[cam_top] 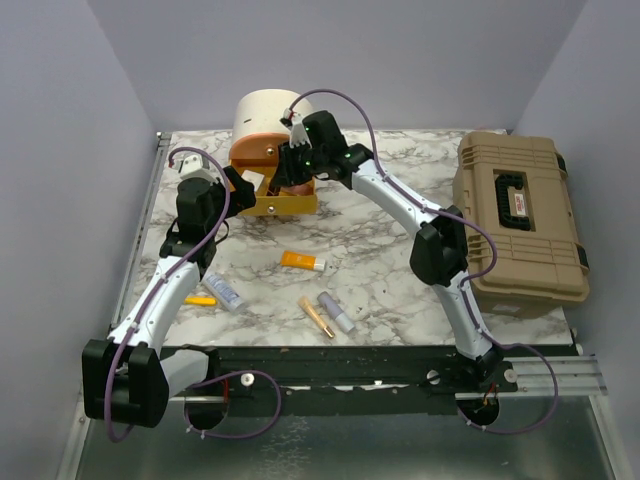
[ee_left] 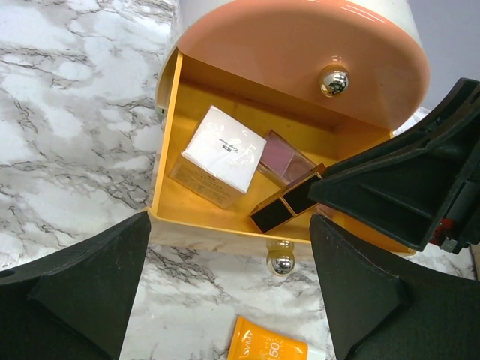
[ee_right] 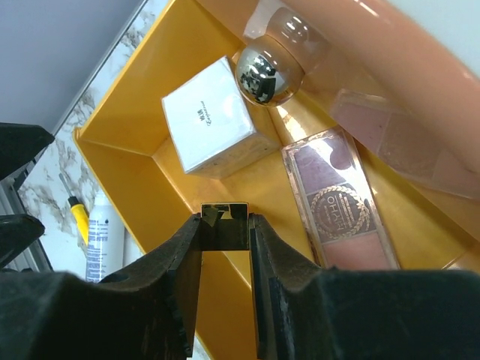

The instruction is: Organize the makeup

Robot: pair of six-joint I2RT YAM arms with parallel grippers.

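Note:
My right gripper is shut on a small black box point(ee_right: 225, 225) inside the yellow drawer point(ee_right: 120, 180) of the cream-and-pink organizer point(cam_top: 263, 112). The drawer holds a white box point(ee_left: 223, 146) at the left and a pink palette point(ee_right: 341, 210) beside it. My left gripper point(cam_top: 230, 190) hangs at the drawer's left, its fingers apart with nothing visible between them. An orange tube point(cam_top: 303, 261), tan tube point(cam_top: 316, 316), lilac tube point(cam_top: 336, 311) and white bottle point(cam_top: 221, 290) lie on the marble table.
A large tan case point(cam_top: 520, 230) fills the right side. A yellow item point(cam_top: 200, 301) lies at the front left. The middle right of the table is clear.

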